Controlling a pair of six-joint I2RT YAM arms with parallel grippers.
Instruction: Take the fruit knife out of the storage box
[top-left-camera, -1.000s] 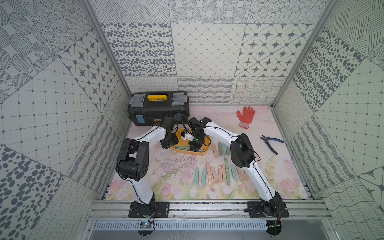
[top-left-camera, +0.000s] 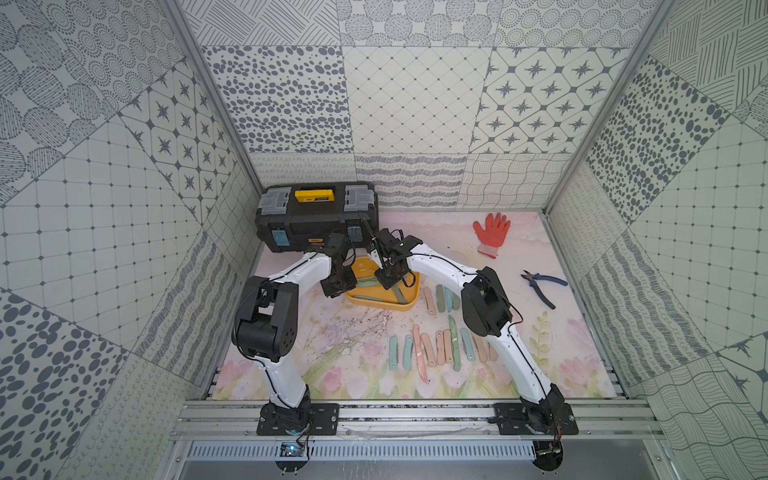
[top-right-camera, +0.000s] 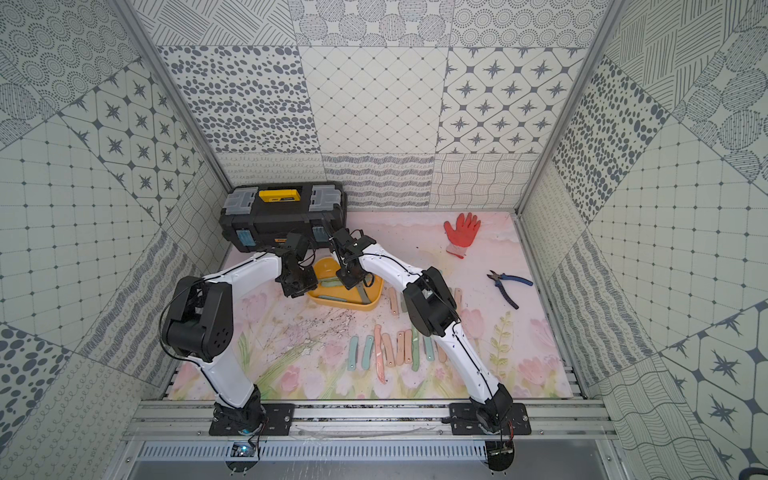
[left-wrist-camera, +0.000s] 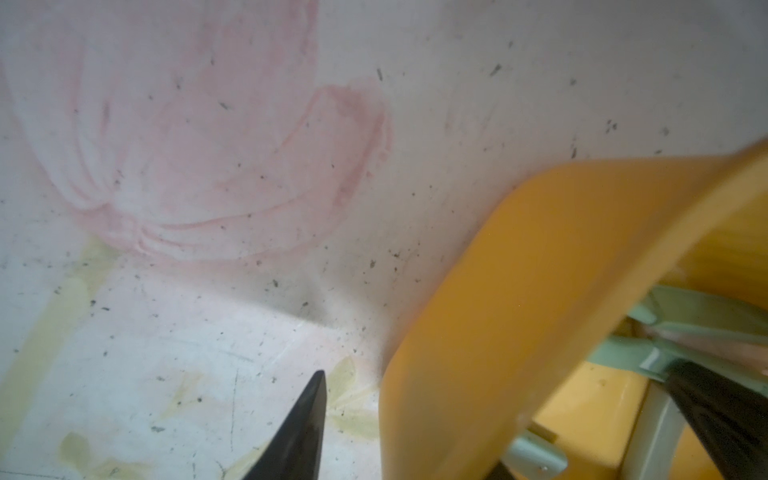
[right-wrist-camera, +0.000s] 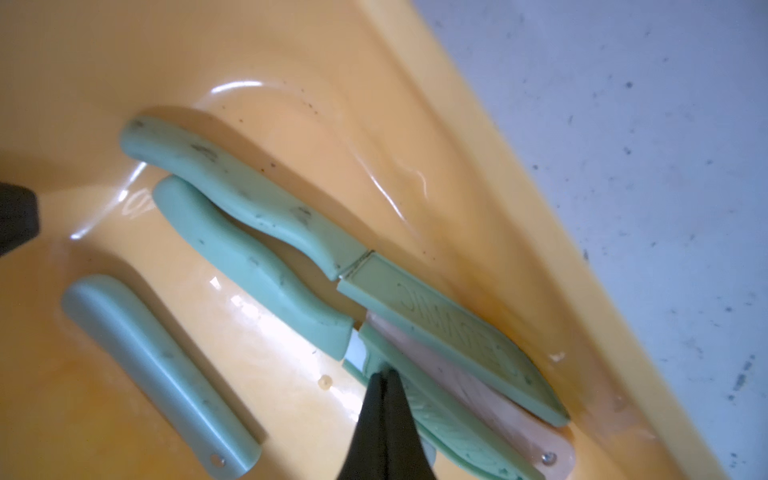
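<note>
The yellow storage box holds green fruit knives, a pale pink one partly beneath them, and a separate blue-green handle. My left gripper is at the box's left end, shut on its wall, one finger outside and one inside. My right gripper is inside the box, shut, its tips at the lower green knife's sheath; nothing shows held between them.
The black toolbox stands behind the box. Several folded knives lie in front and to the right. A red glove and pliers lie farther right, with clear table around them.
My right gripper has shifted slightly toward the back, and the knives inside the box now lie differently, farther back. The left arm and the box stay about where they were.
</note>
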